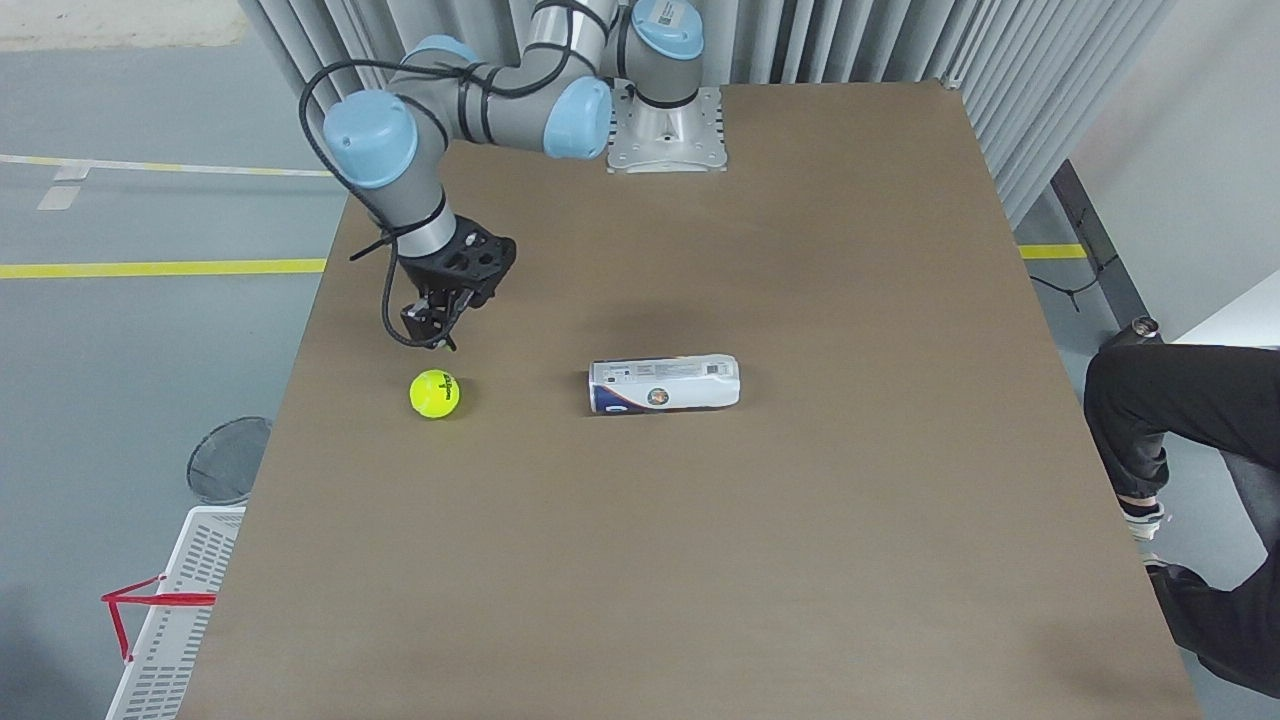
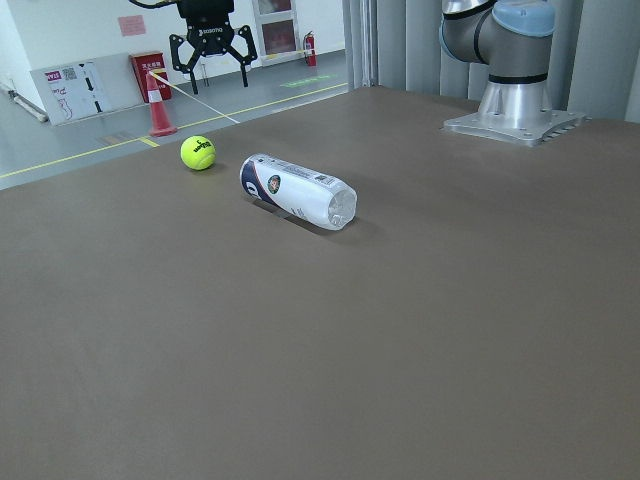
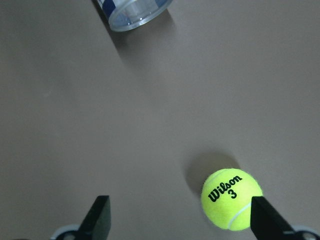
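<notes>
A yellow Wilson tennis ball [image 1: 434, 394] rests on the brown table, also visible in the left view [image 2: 197, 152] and at lower right of the wrist view [image 3: 226, 200]. To its right lies a white tube-shaped can [image 1: 663, 384] on its side; its clear end [image 3: 137, 12] tops the wrist view. My black gripper [image 2: 217, 80] hangs in the air above and slightly behind the ball, open, nothing between its fingers; the ball shows beside the right fingertip in the wrist view.
The arm's base plate [image 1: 667, 150] sits at the back edge of the table [image 1: 816, 540], whose front and right are clear. A white basket [image 1: 175, 648] and a mesh bin [image 1: 226, 462] stand off the left edge. Someone's legs [image 1: 1182, 420] are beside the right edge.
</notes>
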